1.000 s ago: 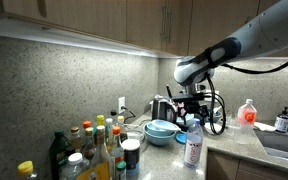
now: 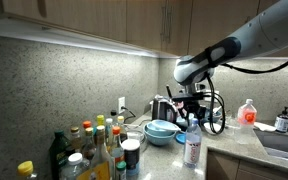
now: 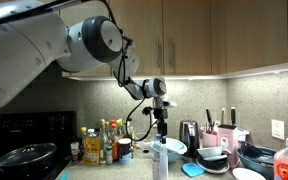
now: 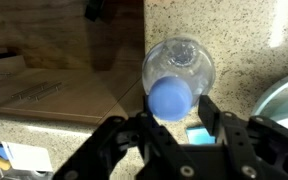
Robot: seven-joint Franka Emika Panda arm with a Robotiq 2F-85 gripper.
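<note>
A clear plastic bottle with a pale label (image 2: 193,150) stands upright on the counter in exterior view 1. It also shows at the lower middle of exterior view 2 as a whitish bottle (image 3: 160,162). From above, its blue cap (image 4: 171,98) and round clear shoulder (image 4: 187,52) are visible in the wrist view. My gripper is over the bottle's top, its dark fingers (image 4: 131,132) apart on either side of the cap. The fingers look partly open. Whether either finger touches the cap is hard to tell.
Blue bowls (image 2: 162,131) stand close behind the bottle, near a light blue flat item (image 3: 192,169). Several bottles and jars (image 3: 109,140) crowd one side. The sink (image 2: 282,145) and a clear jug (image 2: 247,115) lie to the right in exterior view 1.
</note>
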